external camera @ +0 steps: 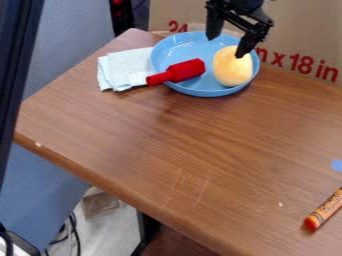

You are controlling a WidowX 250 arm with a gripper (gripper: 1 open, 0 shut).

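My black gripper [235, 30] is over the back of a light blue plate [198, 88], its fingers spread apart with nothing visible between them. Just below its right finger, a pale yellow, rounded object [233, 68] sits on the right side of the plate. A red cylindrical object with a narrower end [183, 71] lies on the plate's left side, reaching over the rim toward a folded white cloth [124, 70] beside the plate.
An orange tube [325, 208] lies at the table's right front. A cardboard sheet [297, 30] with red print stands behind the plate. The wooden table [174, 150] is bare in the middle and front left. A small blue patch [335, 166] is at the right edge.
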